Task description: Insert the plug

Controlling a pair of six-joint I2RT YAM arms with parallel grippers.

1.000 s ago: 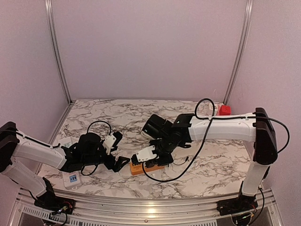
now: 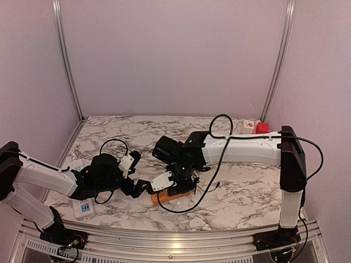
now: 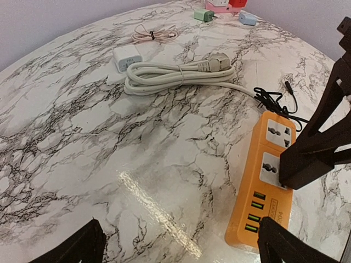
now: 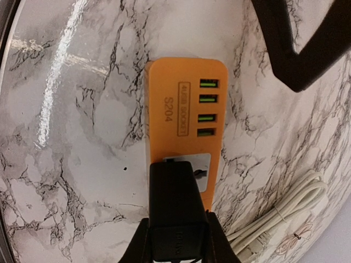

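An orange power strip (image 3: 249, 205) lies on the marble table, its sockets at one end and green USB slots at the other. My right gripper is shut on a black plug (image 4: 174, 200). The plug (image 3: 304, 167) sits low over one side of the strip's inner socket (image 3: 271, 165), covering part of it. Its pins are hidden, and I cannot tell whether it touches the socket face. To the left of the strip, my left gripper is open with nothing between its fingers; one of its fingers (image 4: 288, 55) enters the right wrist view.
Beyond the strip lie a coiled white cable (image 3: 175, 74), a white adapter (image 3: 127, 57) and a black cable (image 3: 274, 104). A red box (image 2: 262, 127) stands at the back right, a white device (image 2: 84, 209) at the front left. Bare table lies left of the strip.
The right arm has shifted left, its wrist moving left above the strip with the loop of black cable. The left arm looks almost still.
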